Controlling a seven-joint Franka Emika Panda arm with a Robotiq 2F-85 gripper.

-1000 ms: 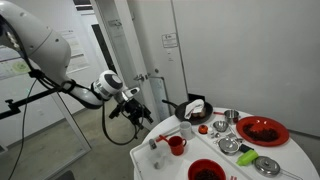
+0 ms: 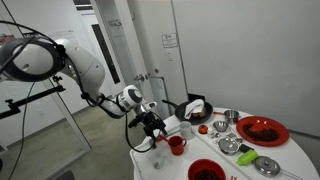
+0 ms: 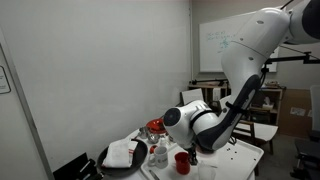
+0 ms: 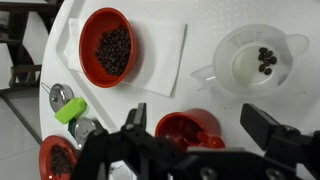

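In the wrist view a red mug point(image 4: 178, 126) shows between the spread fingers of my gripper, which is open. Exterior view 1 places the gripper point(image 2: 158, 133) just left of the mug point(image 2: 177, 146), slightly above the table. I cannot tell whether they touch. A red bowl point(image 4: 91, 65) of dark beans rests on a white napkin. Near the right of the wrist view stands a clear cup point(image 4: 236, 68) with several beans at its bottom.
Exterior view 1 shows a large red dish point(image 2: 278, 132), metal pots point(image 2: 232, 115), a green-handled item point(image 2: 267, 166) and a black pan point(image 2: 181, 109) with a cloth. These crowd the table's far and right sides.
The arm has come down and to the right, bringing my gripper closer to the red mug. The objects on the table look unmoved.
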